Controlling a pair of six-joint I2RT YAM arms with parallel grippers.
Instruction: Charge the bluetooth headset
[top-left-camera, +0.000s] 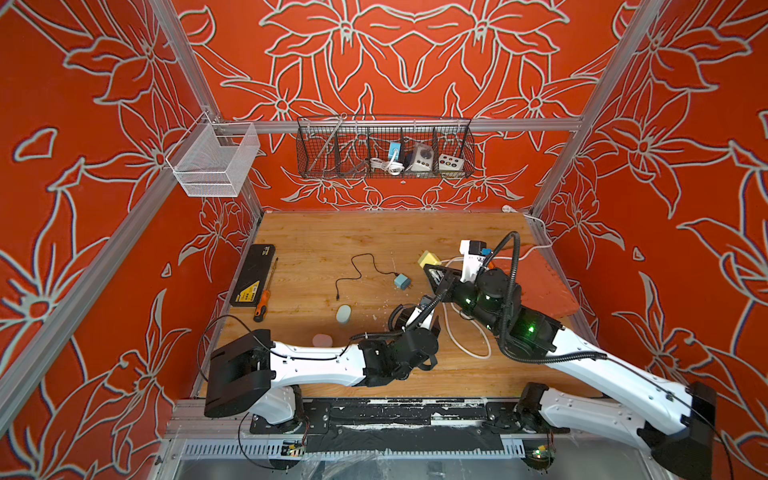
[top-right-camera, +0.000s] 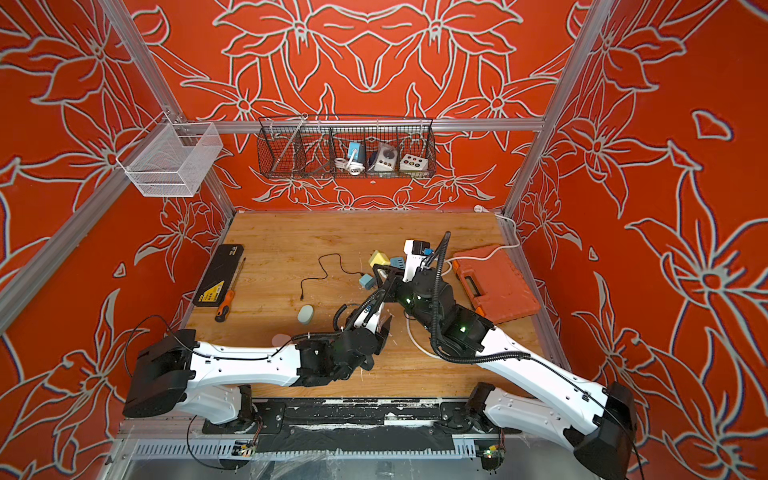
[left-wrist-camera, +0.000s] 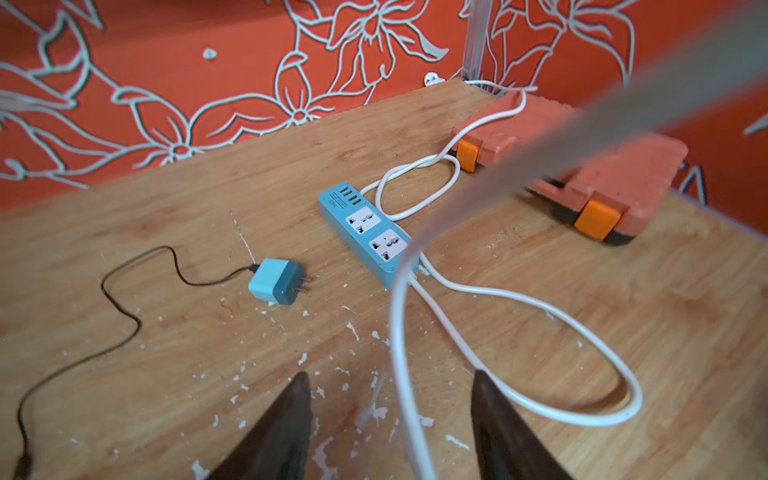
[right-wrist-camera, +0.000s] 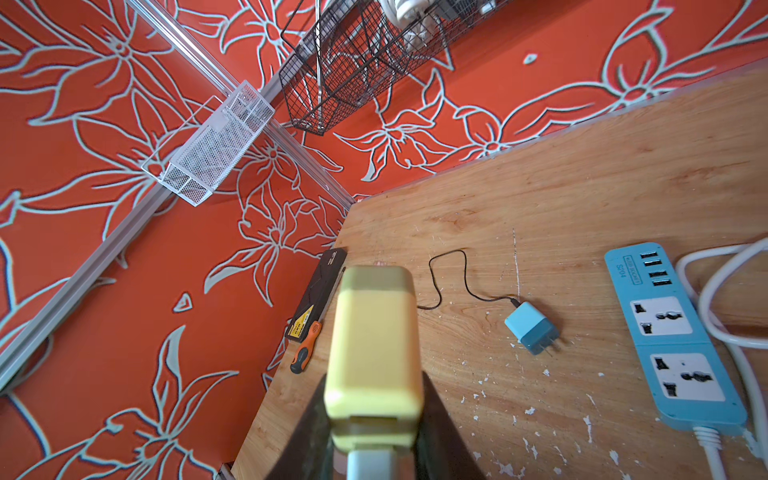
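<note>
My right gripper (top-left-camera: 436, 276) is shut on a yellow charger (right-wrist-camera: 374, 344), raised over the table, a white cable beneath it. My left gripper is part open just below and left of it; a white cable runs up, blurred, between its fingers. The blue power strip (right-wrist-camera: 672, 336) lies on the table, USB ports and two sockets upward, its white cord looped around it. A blue adapter (left-wrist-camera: 274, 280) with a black cable (right-wrist-camera: 448, 251) lies left of the strip. A pale oval case (top-left-camera: 343, 313) lies farther left; whether it holds the headset, I cannot tell.
An orange toolbox (top-right-camera: 512, 288) is at the right edge. A black box (top-left-camera: 249, 280) and screwdriver (top-left-camera: 261, 304) lie at the left, a pink disc (top-left-camera: 322, 341) near the left arm. A wire basket (top-left-camera: 384, 148) hangs on the back wall. The back-middle table is clear.
</note>
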